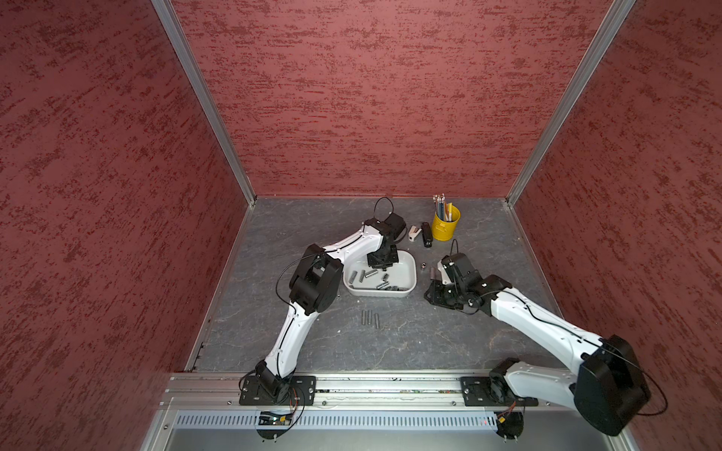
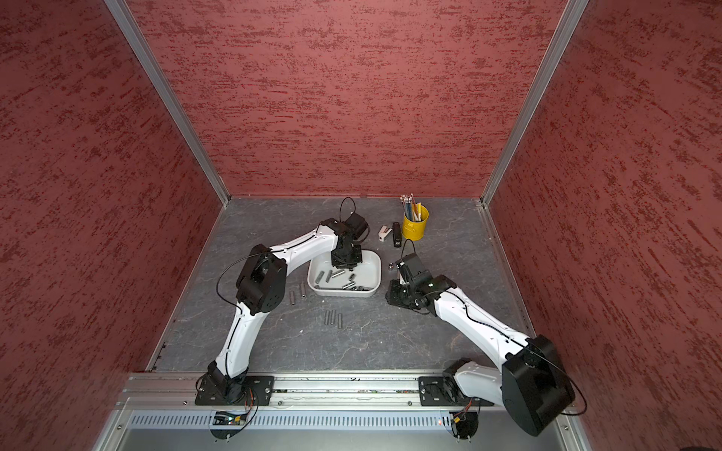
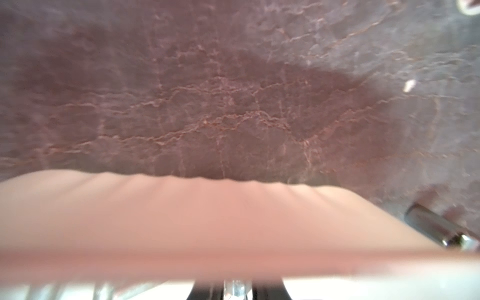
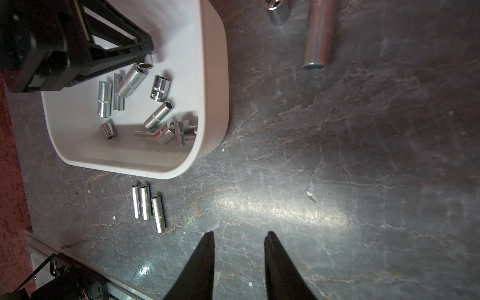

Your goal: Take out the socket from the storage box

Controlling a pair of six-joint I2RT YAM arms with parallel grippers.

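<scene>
The white storage box (image 4: 215, 85) holds several loose silver sockets, among them a short socket (image 4: 160, 88) and a longer socket (image 4: 132, 81). Inside the box's upper part, my left gripper (image 1: 384, 267) is shut on a small silver socket (image 4: 147, 63), only partly showing at the fingertips. Between the dark fingers at the bottom of the left wrist view, that socket (image 3: 237, 288) shows end-on; the box's wall fills much of that view. To the right of the box, my right gripper hangs open over the table, empty.
Three sockets (image 4: 145, 202) lie in a row in front of the box. Right of it are a long socket (image 4: 319, 37) and a short socket (image 4: 278, 11). A yellow cup (image 1: 445, 224) of pens, a stapler (image 1: 427, 234) and a white item (image 1: 414, 233) stand behind.
</scene>
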